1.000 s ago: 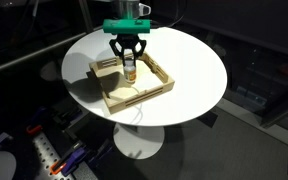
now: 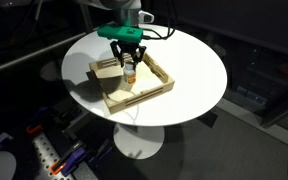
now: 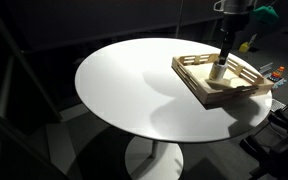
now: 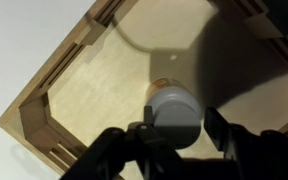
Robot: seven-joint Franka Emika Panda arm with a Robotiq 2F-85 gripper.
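Note:
A small orange bottle with a white cap (image 2: pixel 130 72) stands upright inside the wooden tray (image 2: pixel 135 98). From above, its round pale cap (image 4: pixel 175 117) sits between the two dark fingers of my gripper. They look closed around the cap, so the gripper is shut on the bottle. Seen from the other side, the gripper (image 3: pixel 222 58) reaches down to the top of the pale bottle (image 3: pixel 218 72). The bottle's lower part is mostly hidden under the cap in the wrist view. Whether its base touches the tray floor is hard to tell.
Low slatted walls of the tray surround the bottle on all sides. The tray rests on a round white table (image 3: pixel 134 85), which is bare over much of its top. A cable's curved shadow falls across the tray floor.
My gripper has come down and shifted slightly to the left in exterior view 1, and its fingers have come to the bottle's top. The bottle is in about the same place.

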